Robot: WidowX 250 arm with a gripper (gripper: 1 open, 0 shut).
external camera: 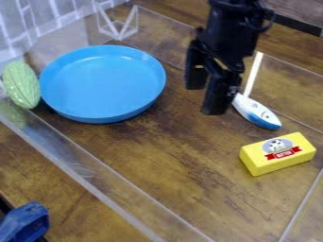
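My black gripper (212, 85) hangs open over the wooden table right of the blue round tray (70, 80), its two fingers pointing down with nothing seen between them. Just right of it lies a white and blue fish-shaped object (256, 113), its left end partly hidden behind the gripper. A yellow butter box (278, 154) lies at the lower right.
A green corn-like object (21, 85) is at the left edge, a blue object (21, 223) at the lower left corner. A white wire item (116, 28) stands at the back. The front middle of the table is clear.
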